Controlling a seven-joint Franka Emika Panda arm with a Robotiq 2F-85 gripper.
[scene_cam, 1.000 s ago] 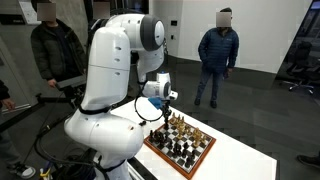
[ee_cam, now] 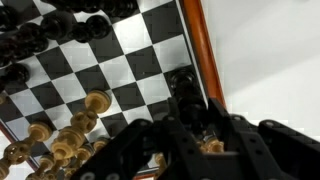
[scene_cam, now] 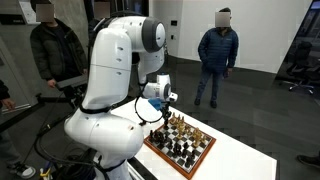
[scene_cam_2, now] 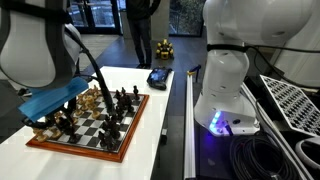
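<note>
A chessboard with a wooden frame fills much of the wrist view, close to one of its edges. My gripper, at the bottom of that view, is shut on a dark chess piece near the frame. The base of the piece is hard to make out against the dark fingers. Light brown pieces and black pieces stand at the left on the same board. From outside, the gripper is over the far left part of the board, its tips small and partly lost among pieces.
White table surface lies bare to the right of the board. A dark device rests on the table beyond the board in the second exterior view. A person stands behind the table.
</note>
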